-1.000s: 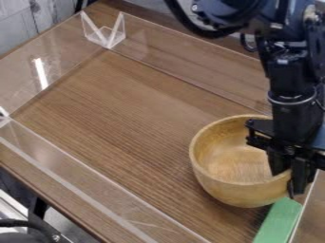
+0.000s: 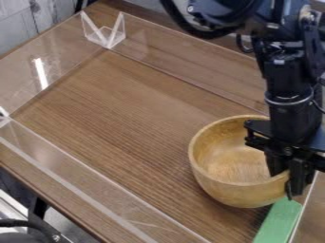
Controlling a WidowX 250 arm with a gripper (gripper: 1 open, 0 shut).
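Note:
A wooden bowl (image 2: 226,159) sits tilted at the right front of the table, partly over a green mat (image 2: 278,224). My gripper (image 2: 292,180) reaches down from the upper right and is shut on the bowl's right rim, its body hiding that side of the bowl.
The wooden table (image 2: 114,114) is clear across the middle and left. A clear plastic holder (image 2: 105,28) stands at the back left. Clear strips run along the table's left and front edges.

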